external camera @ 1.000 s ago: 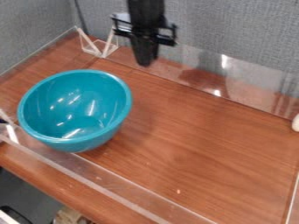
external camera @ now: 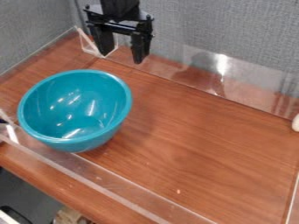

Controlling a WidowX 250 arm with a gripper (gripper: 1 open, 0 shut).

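My gripper (external camera: 121, 42) hangs at the top, left of centre, its dark fingers spread open with nothing seen between them. A large teal bowl (external camera: 75, 114) sits on the wooden table (external camera: 205, 149) at the left, below and in front of the gripper, apart from it.
A small white frame-like object (external camera: 89, 45) stands at the back left, partly behind the gripper. A white object (external camera: 295, 122) is cut off at the right edge. Grey walls with a clear strip border the back. The middle and right of the table are clear.
The gripper has moved left from about a second ago, and its fingers now appear farther apart in view. The bowl has not moved.
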